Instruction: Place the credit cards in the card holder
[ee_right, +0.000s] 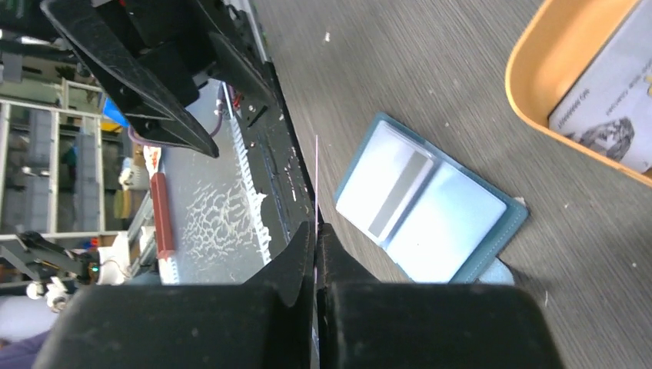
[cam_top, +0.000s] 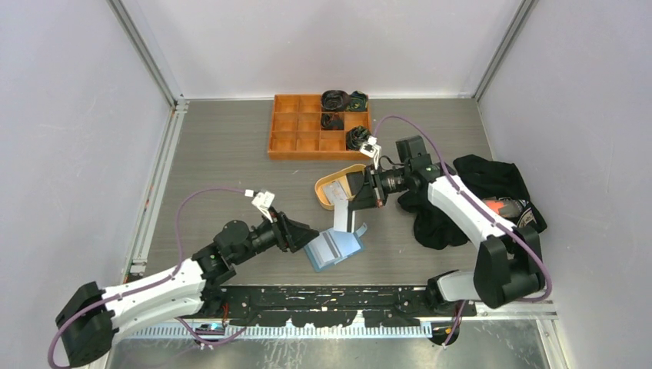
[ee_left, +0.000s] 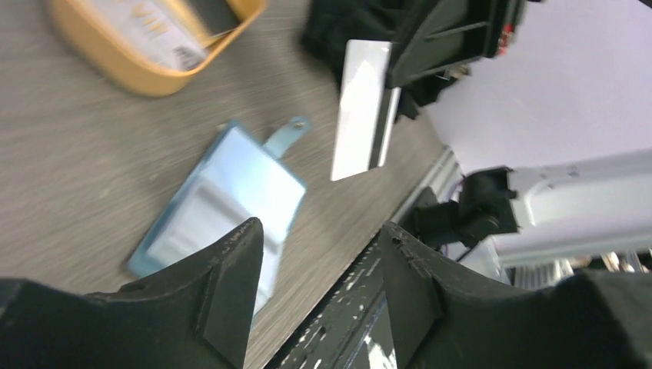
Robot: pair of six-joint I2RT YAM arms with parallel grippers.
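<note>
A white card with a dark stripe (ee_left: 358, 115) hangs from my right gripper, which is shut on it. In the right wrist view the card (ee_right: 316, 177) shows edge-on. Below it on the table lies the light-blue card holder (cam_top: 334, 248), opened flat, with a strap tab (ee_left: 287, 135) and a white card tucked in one half (ee_right: 388, 184). My left gripper stands open to the left of the holder, nothing between its fingers.
Behind the holder stands a yellow tray (cam_top: 324, 201) with cards in it. Farther back is an orange compartment box (cam_top: 284, 142) with dark items. A black cloth bag (cam_top: 492, 181) lies at the right. The table's left side is clear.
</note>
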